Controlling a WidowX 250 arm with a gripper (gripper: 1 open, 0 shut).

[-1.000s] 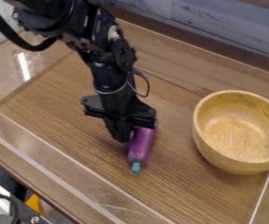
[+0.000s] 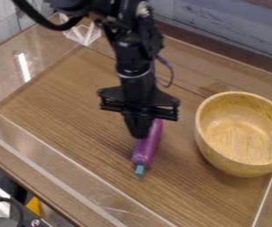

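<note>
A purple object with a teal tip lies on the wooden table, pointing toward the viewer. My black gripper is low over its far end and partly hides it; the fingertips are hard to make out against the dark body, and nothing is visible held between them.
A yellow bowl sits to the right of the purple object. The wooden table is clear on the left. A wall runs along the back right, and cables lie at the lower left corner.
The arm has risen slightly and shifted a little right, turning somewhat. More of the purple object's upper part now shows; it looks nearly in the same place.
</note>
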